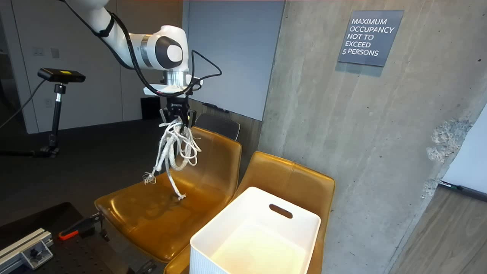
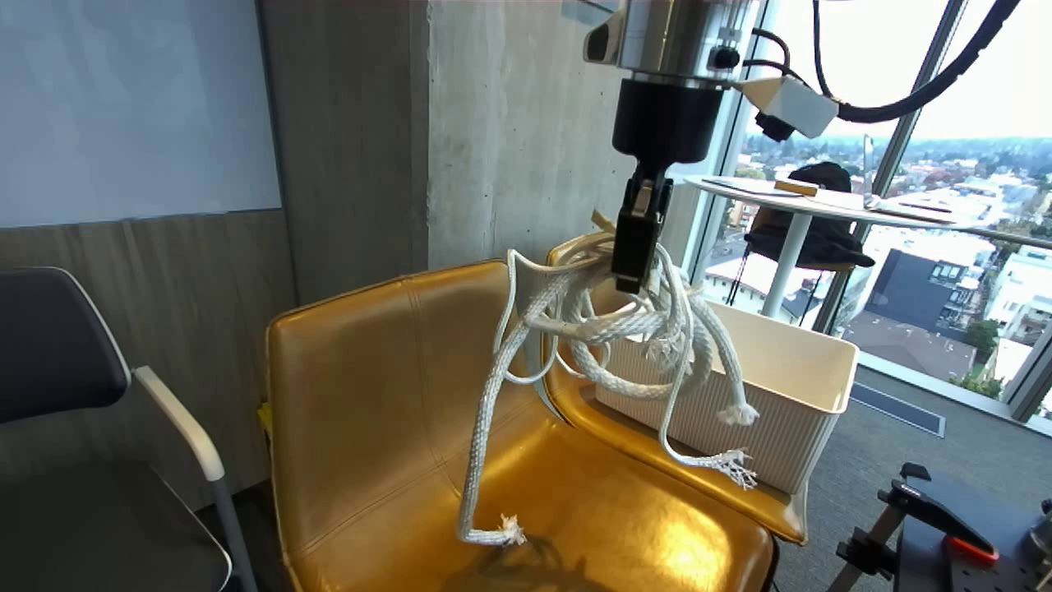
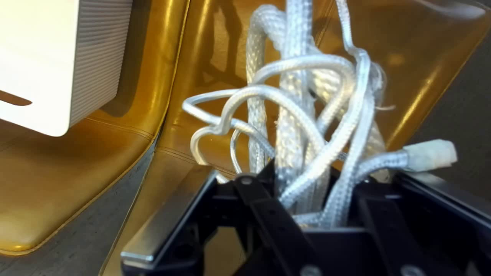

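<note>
My gripper (image 1: 177, 121) is in the air over the left tan chair, holding a tangled bundle of white rope (image 2: 592, 326). The wrist view has rope strands (image 3: 294, 110) rising from between the black fingers, with loops spilling over them. A taped rope end (image 3: 430, 155) lies across the right finger. Loops and frayed ends dangle below the fingertips, the longest end (image 1: 181, 196) hanging low over the seat; whether it touches is hard to say. The white bin (image 1: 255, 201) stands on the neighbouring chair, to the gripper's right in exterior view 1, with its visible floor bare.
Two tan chairs, the left chair (image 1: 150, 214) and the bin's chair (image 1: 292, 171), stand side by side. Behind them is a concrete wall (image 1: 365, 137). A dark table with a clamp (image 1: 77, 228) sits at the front left. The air between rope and bin looks clear.
</note>
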